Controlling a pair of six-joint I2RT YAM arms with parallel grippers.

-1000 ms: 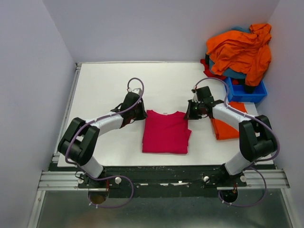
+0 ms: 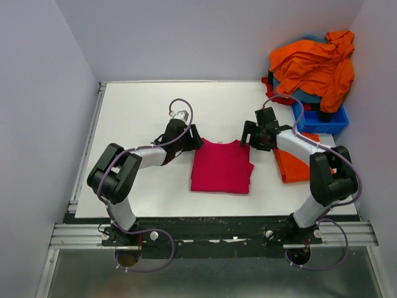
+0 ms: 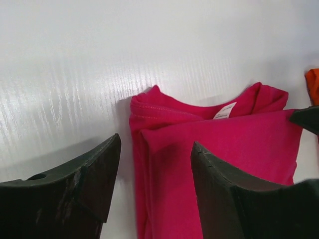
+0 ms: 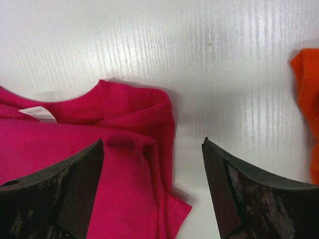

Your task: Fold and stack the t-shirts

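Note:
A crimson t-shirt (image 2: 220,167), folded into a rough rectangle, lies flat at the middle of the white table. Its top edge looks uneven, and a white tag (image 3: 225,110) shows at the collar. At its upper left corner my left gripper (image 2: 200,141) stands open, fingers apart above the cloth edge. My right gripper (image 2: 244,138) is open over the upper right corner, and in the right wrist view that corner lies between its spread fingers without being gripped. A folded orange t-shirt (image 2: 293,162) rests to the right, partly hidden under the right arm.
At the back right, a blue bin (image 2: 338,121) is heaped with crumpled shirts, an orange one (image 2: 313,65) on top. The white table (image 2: 133,108) is bare at the left and behind the crimson shirt.
The crimson shirt has shifted slightly up and to the right on the table. Both grippers, closed-looking at its top corners before, now have their fingers spread there.

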